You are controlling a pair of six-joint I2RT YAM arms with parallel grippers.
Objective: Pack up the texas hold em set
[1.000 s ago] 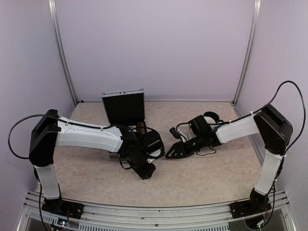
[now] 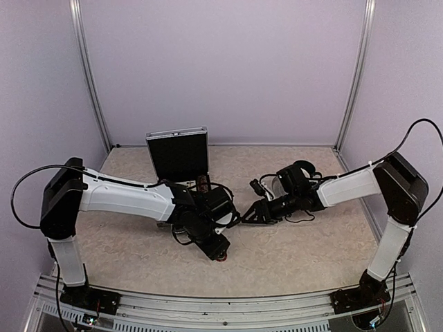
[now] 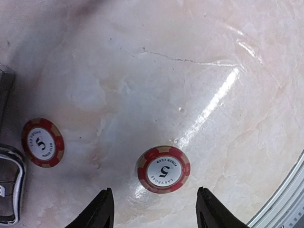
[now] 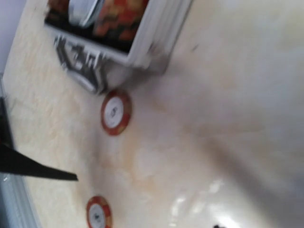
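Observation:
An open aluminium case (image 2: 176, 153) stands at the back left, with red chips (image 4: 118, 16) inside, seen in the right wrist view. Two loose red "5" chips lie on the table: one chip (image 3: 163, 169) between and just beyond the open fingers of my left gripper, another chip (image 3: 42, 142) nearer the case's handle (image 4: 78, 71). In the top view the left gripper (image 2: 220, 250) is low over the front-middle table. My right gripper (image 2: 252, 214) is right of the case; only part of it shows in its blurred wrist view, and whether it is open or shut is unclear.
A dark round object (image 2: 304, 167) and a pale one stand behind the right arm, mostly hidden. The front right of the table is clear, bordered by a metal rail (image 2: 263, 301).

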